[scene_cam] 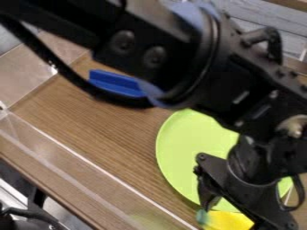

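The black gripper (240, 196) is low at the lower right, open, its fingers over a yellow object (231, 222) with a teal end at the bottom edge. A green plate (181, 148) lies just behind it, partly covered by the arm. A blue block (113, 83) sits at the upper left, partly hidden by the arm and cable.
The wooden surface (90, 135) is clear in the middle left. A transparent wall (72, 166) runs along the left front edge. The large arm hides most of the top and right of the view.
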